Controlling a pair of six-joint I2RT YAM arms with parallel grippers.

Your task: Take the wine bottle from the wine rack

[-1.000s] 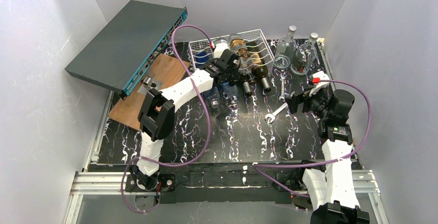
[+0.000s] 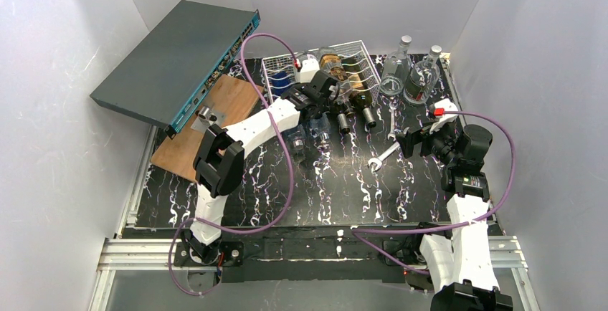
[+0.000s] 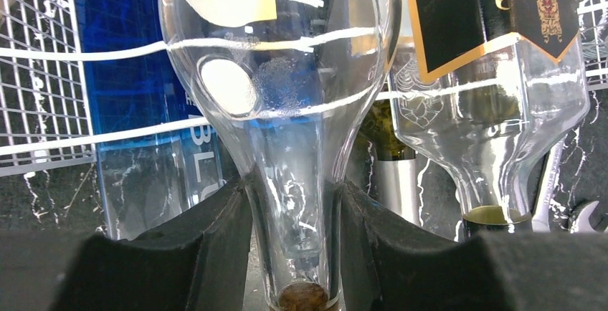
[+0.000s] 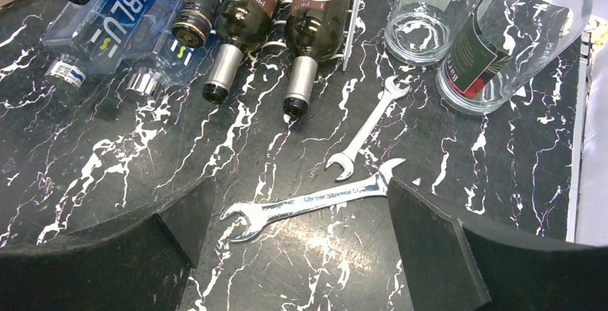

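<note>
The white wire rack [image 2: 358, 49] at the back holds several bottles. In the left wrist view my left gripper is shut on the neck of a clear bottle [image 3: 279, 74] with a cork. Beside it lie a square labelled bottle [image 3: 487, 89] and a blue bottle [image 3: 129, 74]. The right wrist view shows two dark wine bottles [image 4: 308, 39] with silver necks in the rack's lower part. My right gripper stands open above the table at the right, nothing between its fingers.
Two wrenches [image 4: 315, 200] lie on the marble table below my right gripper. Two upright glass bottles [image 2: 419, 82] stand right of the rack. A wooden board [image 2: 172, 153] and dark metal box [image 2: 172, 60] occupy the left. The front middle is clear.
My left arm and wrist have shifted very slightly to the right in the top view. The right arm is unchanged.
</note>
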